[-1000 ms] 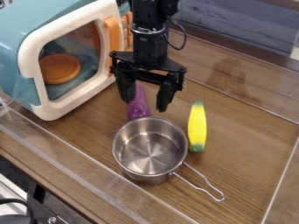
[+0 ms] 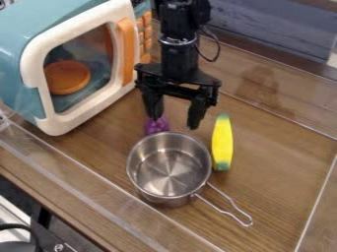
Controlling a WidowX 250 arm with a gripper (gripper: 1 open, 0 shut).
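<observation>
My black gripper (image 2: 174, 108) hangs at the upper middle, its two fingers spread apart, over a purple object (image 2: 156, 126) that it partly hides. Below that sits a steel saucepan (image 2: 168, 169) with its handle pointing to the lower right. A yellow corn-like or banana-like toy (image 2: 223, 143) lies upright in the view, right of the pan.
A toy microwave (image 2: 53, 118) with an orange plate (image 2: 67, 77) inside fills the upper left. The wooden counter (image 2: 277, 167) is clear on the right, with a wall at the back. A dark cable shows at the lower left.
My gripper has moved slightly down over the purple object, now covering more of it. The pan and yellow toy have not moved.
</observation>
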